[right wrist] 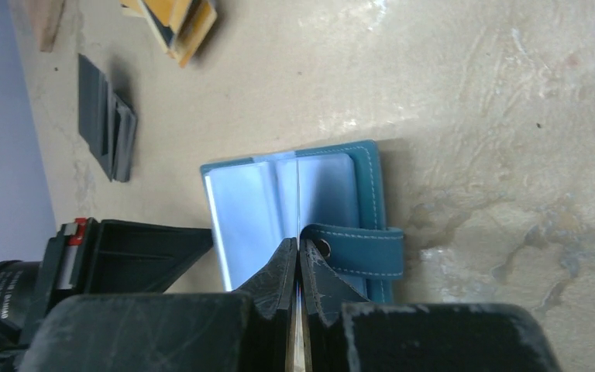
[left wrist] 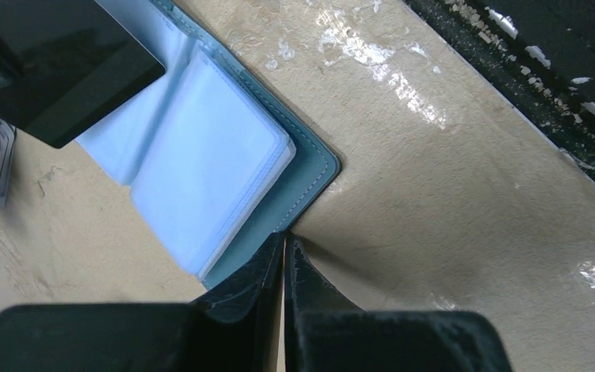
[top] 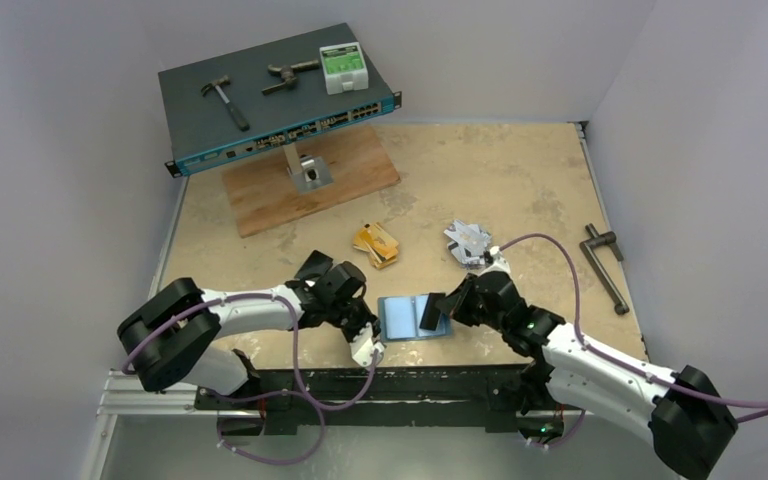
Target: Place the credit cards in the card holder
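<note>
The card holder (top: 400, 318), teal with pale blue sleeves, lies open near the table's front edge. In the left wrist view my left gripper is shut, its tips at the teal cover's edge; whether they pinch that edge cannot be made out. A black card (left wrist: 85, 74) hangs over the holder's other half, with my right gripper shut on it. The right wrist view shows this card edge-on, as a thin line. Dark cards (right wrist: 102, 116), yellow cards (top: 376, 244) and grey-white cards (top: 467, 242) lie in separate groups behind the holder.
A strap (right wrist: 360, 252) with a snap stands off the holder's right half, close to the right fingertips. At the back left is a rack unit (top: 270, 90) over a wooden board (top: 360, 185). A metal bar (top: 605, 270) lies far right.
</note>
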